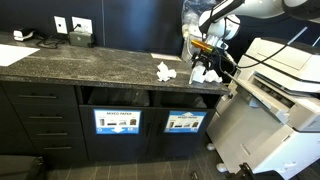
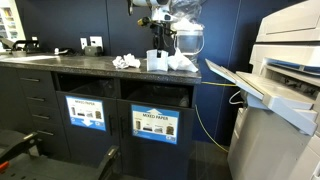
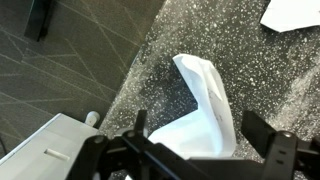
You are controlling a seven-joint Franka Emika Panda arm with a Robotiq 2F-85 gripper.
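Note:
Over the right end of the dark speckled counter, my gripper points downward with its fingers wide apart. In the wrist view a folded, curled white paper (image 3: 208,88) lies below and between the two fingers, and I cannot tell whether they touch it. Exterior view 2 shows a white paper piece (image 2: 157,61) standing up beneath the gripper (image 2: 159,47). A crumpled paper (image 2: 127,61) rests to its left and another white paper (image 2: 181,63) to its right.
Below the counter are two open bins labelled mixed paper (image 1: 118,122). A white printer (image 1: 268,115) with an opened tray stands close on the right. The counter's left stretch is mostly clear.

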